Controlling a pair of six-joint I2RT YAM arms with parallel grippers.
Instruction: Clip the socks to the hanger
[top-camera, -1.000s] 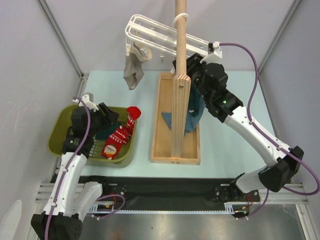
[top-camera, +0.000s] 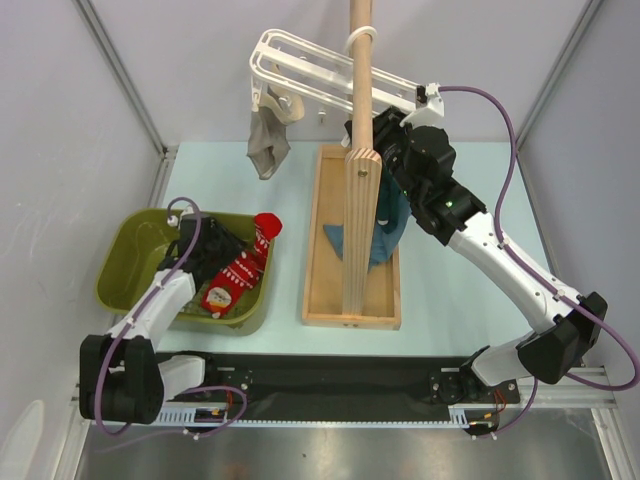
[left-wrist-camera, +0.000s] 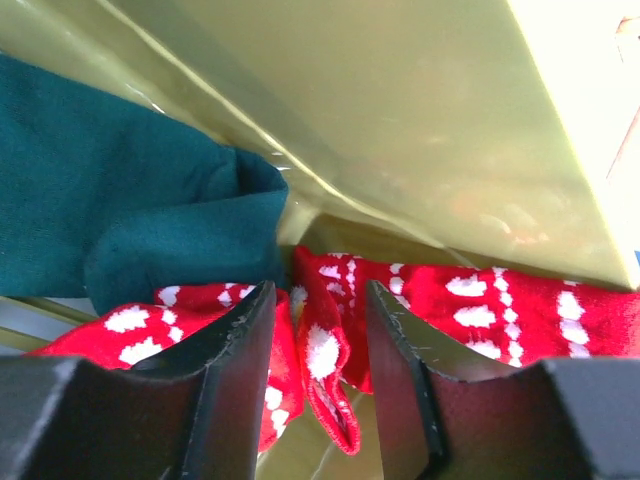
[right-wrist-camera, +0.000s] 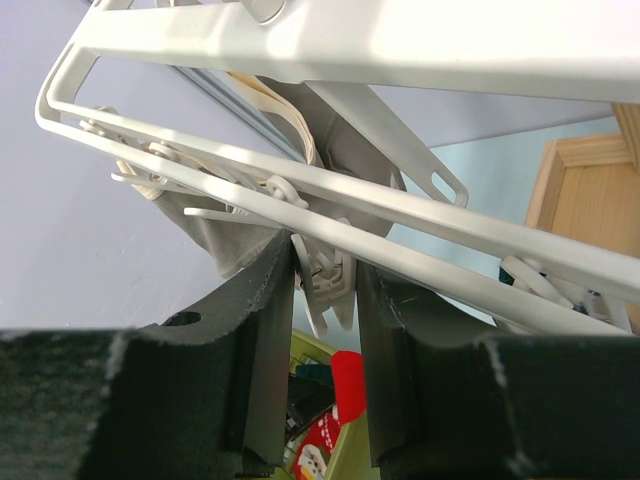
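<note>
The white hanger (top-camera: 318, 75) hangs from a wooden post, with a grey sock (top-camera: 266, 145) clipped at its left. Blue cloth (top-camera: 393, 225) shows below its right end, partly behind the post. Red and white patterned socks (left-wrist-camera: 470, 310) lie in the green bin beside a dark teal sock (left-wrist-camera: 110, 190). Down inside the bin, my left gripper is part open, a fold of red cloth showing between its fingertips. Under the hanger's bars, my right gripper is shut on a white clip (right-wrist-camera: 328, 268); no sock shows in that clip.
The green bin (top-camera: 118, 240) stands at the left, its wall close to the left gripper. A wooden frame (top-camera: 312, 265) and upright post (top-camera: 361, 200) occupy the middle. Pale blue-green table (top-camera: 470, 300) is clear at the right.
My left gripper has moved down and slightly right into the bin, toward the red socks. The right arm, hanger and grey sock look unchanged.
</note>
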